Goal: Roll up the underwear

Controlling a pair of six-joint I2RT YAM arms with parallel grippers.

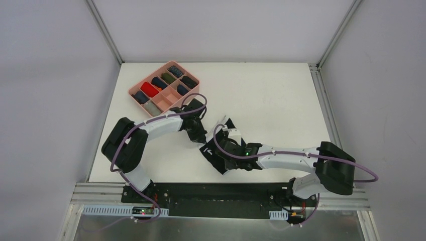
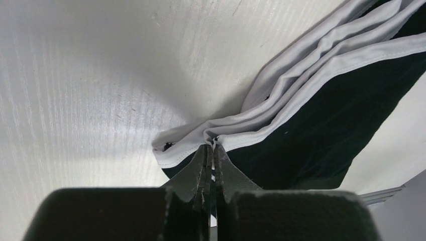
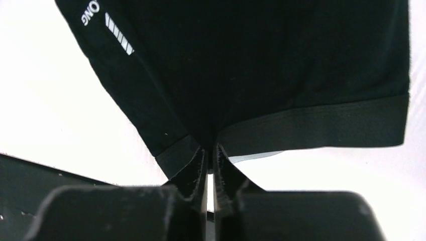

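Observation:
The black underwear (image 1: pixel 214 157) lies on the white table, its pale grey edge along the upper left. My left gripper (image 1: pixel 202 141) is at that edge; in the left wrist view its shut fingertips (image 2: pixel 205 155) pinch the grey band (image 2: pixel 291 95). My right gripper is over the garment, mostly hiding it from the top; in the right wrist view it is shut at the dark band (image 3: pixel 311 128), with fabric gathered at the fingertips.
A pink divided box (image 1: pixel 171 99) of rolled garments stands at the back left, just behind my left arm. The table (image 1: pixel 266 95) is otherwise clear at the back and right.

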